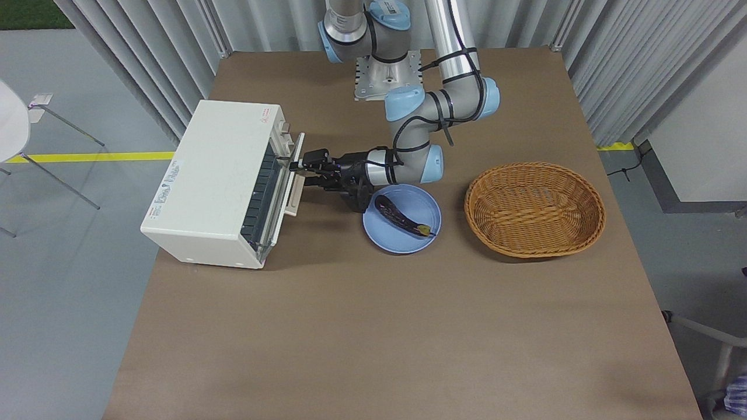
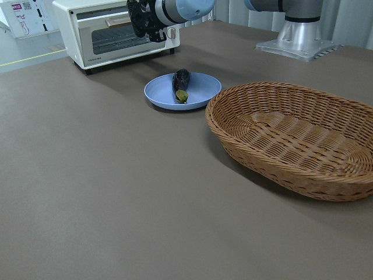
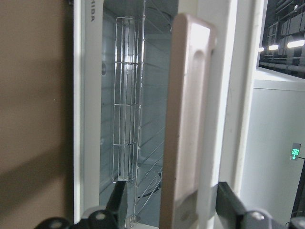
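Observation:
A white toaster oven (image 1: 208, 182) stands on the left of the table, door facing right. In the wrist view its door handle (image 3: 188, 114) runs vertically between my fingers, and the rack (image 3: 125, 100) shows through the glass. My gripper (image 1: 297, 172) is at the handle, its fingers apart on either side; whether they touch it I cannot tell. In the left view the gripper (image 2: 145, 23) is at the oven front. An eggplant (image 1: 400, 216) lies on a blue plate (image 1: 388, 238) below my wrist.
A wicker basket (image 1: 535, 210) sits to the right of the plate. The near half of the table (image 1: 399, 329) is clear. The arm's base is at the back of the table.

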